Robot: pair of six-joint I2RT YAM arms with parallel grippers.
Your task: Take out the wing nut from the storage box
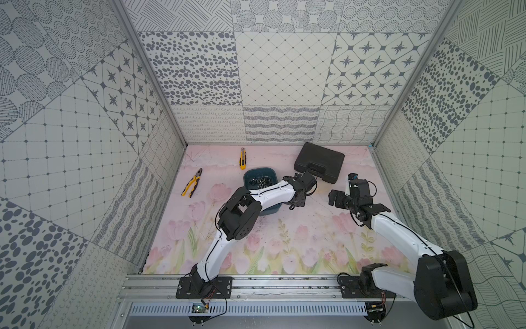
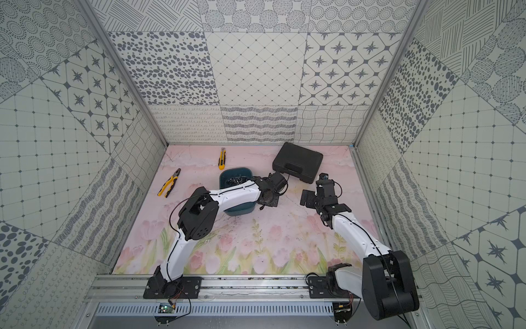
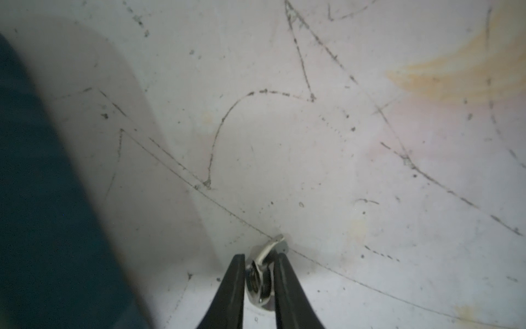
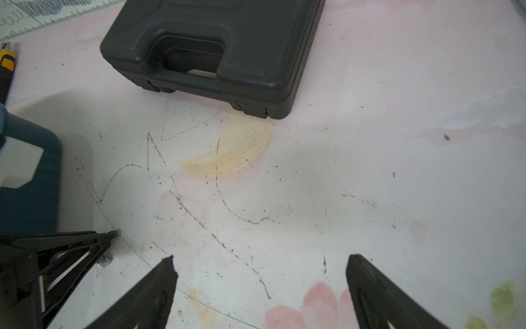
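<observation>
A silver wing nut (image 3: 263, 277) is at the fingertips of my left gripper, low over the table just right of the teal storage box (image 3: 60, 208); whether the fingers grip it or release it I cannot tell. In the right wrist view it shows at the left gripper's tips, low at the left. The box (image 1: 259, 172) holds a pile of dark and shiny small parts, partly hidden by the left arm. My right gripper stands open over bare table, nothing between its fingers.
A black case (image 1: 319, 159) lies behind at the right. A yellow utility knife (image 1: 242, 159) lies behind the box, yellow-handled pliers (image 1: 191, 182) at the far left. The table between my right gripper and the case is clear.
</observation>
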